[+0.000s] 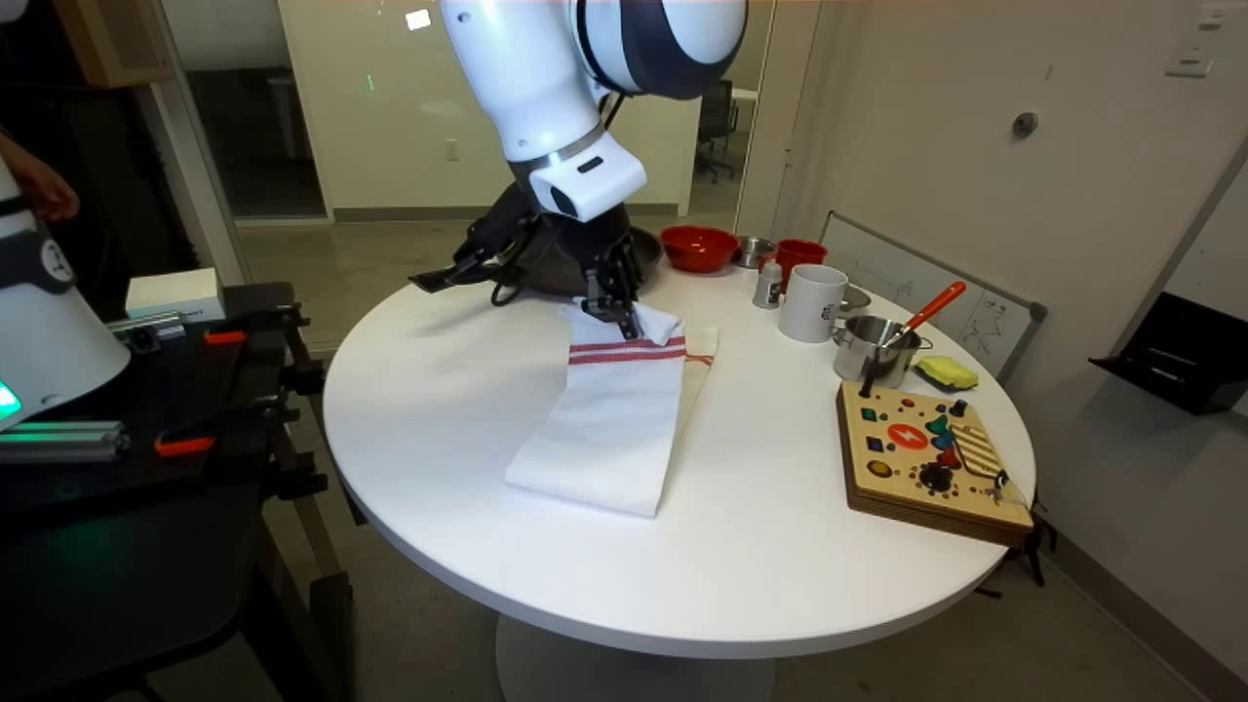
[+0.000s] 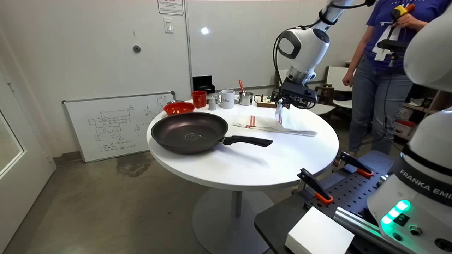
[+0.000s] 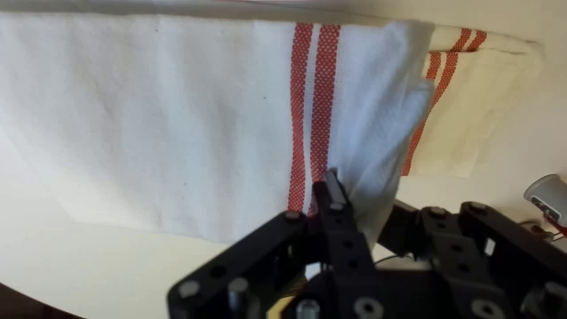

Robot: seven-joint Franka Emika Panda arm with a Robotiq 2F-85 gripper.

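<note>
A white towel (image 1: 610,421) with red stripes lies folded over on the round white table (image 1: 772,538). In the wrist view the towel's upper layer (image 3: 212,122) spreads to the left, and part of its striped lower layer (image 3: 452,117) shows at the right. My gripper (image 1: 616,322) points down at the towel's far end. It is shut on a bunched edge of the cloth, which runs up between the fingers. In exterior view 2 the pinched cloth (image 2: 279,110) rises a little from the rest of the towel.
A dark frying pan (image 2: 190,131) stands behind the towel, its handle (image 2: 248,140) reaching along the table. Red bowl (image 1: 698,248), white mug (image 1: 812,304), steel pot (image 1: 877,349), yellow sponge (image 1: 945,372) and wooden button board (image 1: 930,462) line the right side. The table's front is clear.
</note>
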